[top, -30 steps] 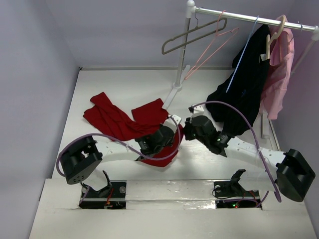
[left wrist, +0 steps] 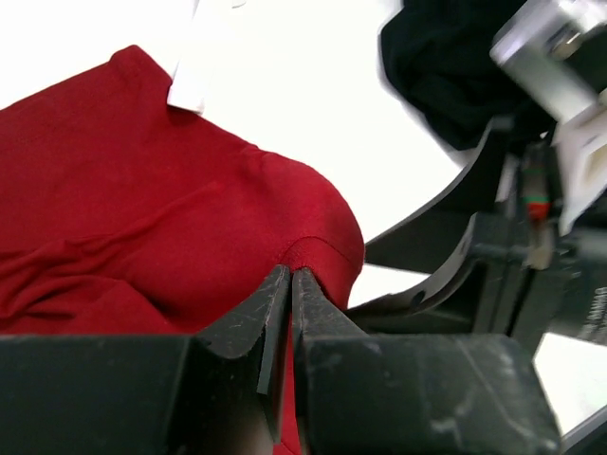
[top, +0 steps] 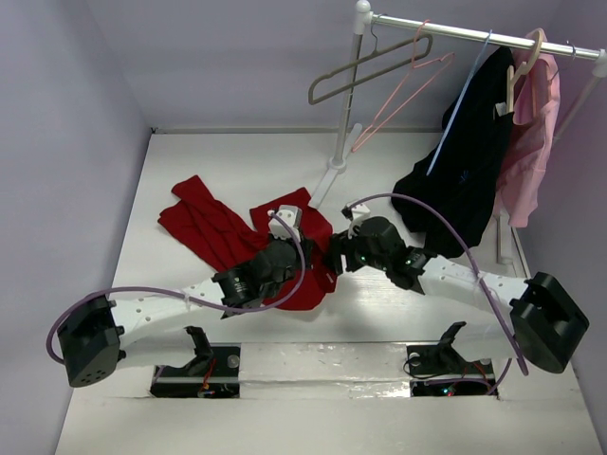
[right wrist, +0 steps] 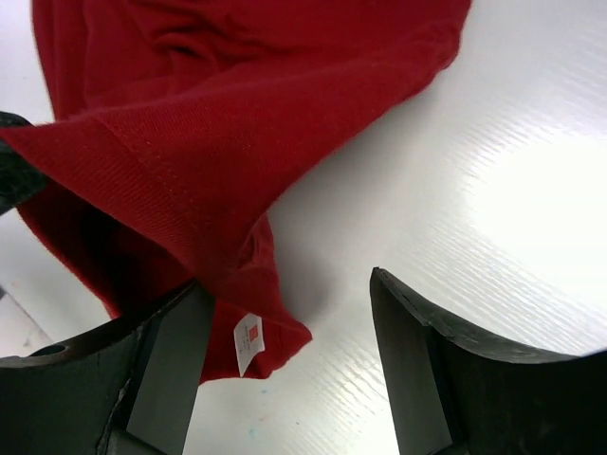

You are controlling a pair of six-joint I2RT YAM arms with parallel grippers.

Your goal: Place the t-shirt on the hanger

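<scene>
A red t-shirt (top: pixel 213 227) lies crumpled on the table, its collar side raised near the grippers. My left gripper is shut on a fold of it, with red cloth pinched at the fingertips. Facing it from the right, my right gripper stands open, one finger (right wrist: pixel 166 365) against the hanging cloth and the other over bare table. A white tag (right wrist: pixel 248 343) shows on the lower cloth. Empty hangers hang on the rail: a grey-green one (top: pixel 370 71), a pink one (top: pixel 403 85) and a blue one (top: pixel 460 104).
The rack's rail (top: pixel 474 31) crosses the upper right, its white post (top: pixel 343 123) standing behind the grippers. A black garment (top: pixel 465 161) and a pink garment (top: pixel 531 133) hang at right. Bare table (top: pixel 370 308) lies in front of the right arm.
The left gripper has shifted left with the cloth. The right gripper went left, beside the raised shirt.
</scene>
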